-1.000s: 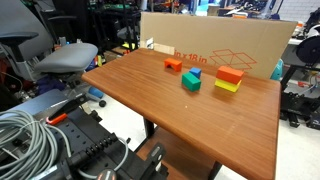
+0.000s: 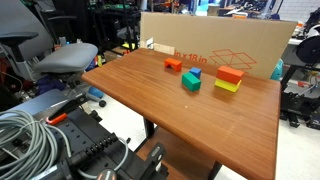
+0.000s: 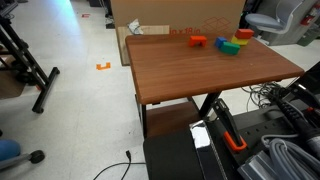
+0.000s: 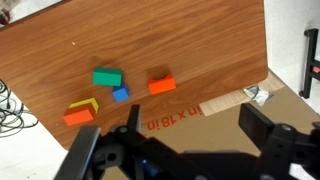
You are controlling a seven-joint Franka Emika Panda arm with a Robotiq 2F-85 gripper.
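Observation:
Seen from above in the wrist view, my gripper has its two dark fingers spread far apart with nothing between them, so it is open. It does not appear in either exterior view. Beyond the fingers, an orange block (image 4: pixel 161 84) lies alone on the wooden table (image 2: pixel 135 88). To its left in that view are a small blue block (image 4: pixel 121 93) and a green block (image 4: pixel 107 76), close to each other. Farther left, an orange-red block (image 2: pixel 230 74) rests on top of a yellow block (image 2: pixel 227 86).
A cardboard panel (image 2: pixel 215 40) stands along one long side of the table, behind the blocks in exterior view 1. A pale strip (image 4: pixel 222 102) and crumpled bits (image 4: pixel 258 94) lie by the panel. Much of the tabletop is bare. Cables (image 2: pixel 30 145) loop beside the table.

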